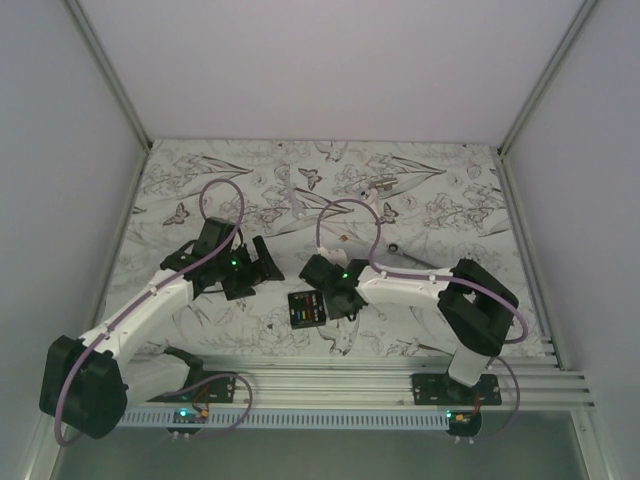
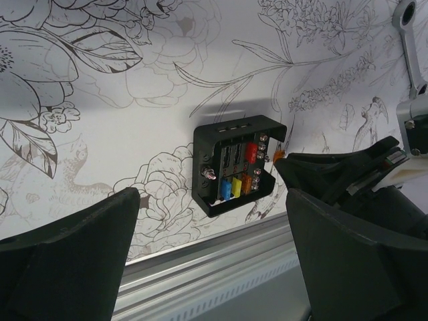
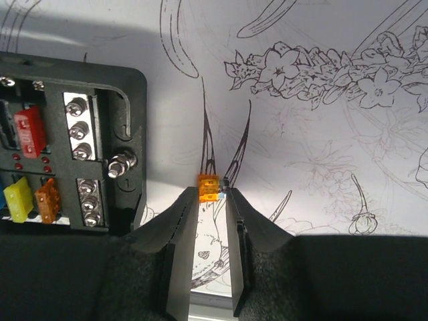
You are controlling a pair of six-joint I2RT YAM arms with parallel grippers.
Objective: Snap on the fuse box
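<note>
The black fuse box [image 1: 307, 309] lies on the patterned mat, its red, yellow, orange and blue fuses showing [image 2: 235, 186]. Just right of it in the right wrist view is a small orange piece with a metal tip [image 3: 208, 187], lying between the fingertips of my right gripper, which is part open; whether it grips the piece I cannot tell. In the left wrist view the right gripper reaches in from the right beside the box. My left gripper [image 1: 262, 264] is open above the mat, left of and behind the box, nothing between its fingers.
A wrench [image 2: 409, 40] shows at the upper right of the left wrist view. More tools lie toward the back and right of the mat. The front metal rail runs below the box; the mat's left part is mostly clear.
</note>
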